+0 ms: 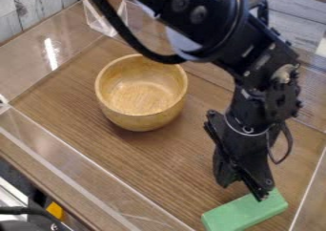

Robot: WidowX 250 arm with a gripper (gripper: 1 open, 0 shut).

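Note:
A black gripper point(243, 178) hangs low over the lower right of the wooden tray, its fingertips just above a green rectangular block point(245, 212) that lies at the bottom edge. The fingers are dark and overlap in this view, so how far they stand apart is unclear; nothing shows held between them. A yellow wooden bowl point(140, 90) sits upper left of the gripper.
Clear plastic walls point(38, 58) line the tray's left and back edges. The tray floor point(102, 163) left of the gripper and below the bowl is bare.

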